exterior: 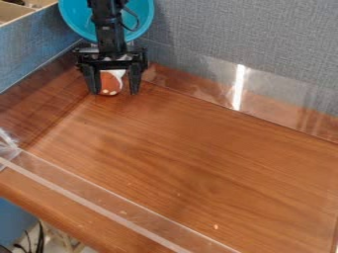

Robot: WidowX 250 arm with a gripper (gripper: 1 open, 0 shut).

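My black gripper (111, 73) is at the back left corner of the wooden surface, low over a small orange-and-white object (110, 86) that sits between and just behind its fingers. The fingers hang down on either side of it; whether they grip it or stand apart from it I cannot tell. The arm partly hides the object.
A round cyan object (136, 15) stands behind the arm. Padded grey walls (251, 44) bound the back and left, with clear strips along the edges. The wide wooden floor (199, 178) to the front and right is clear.
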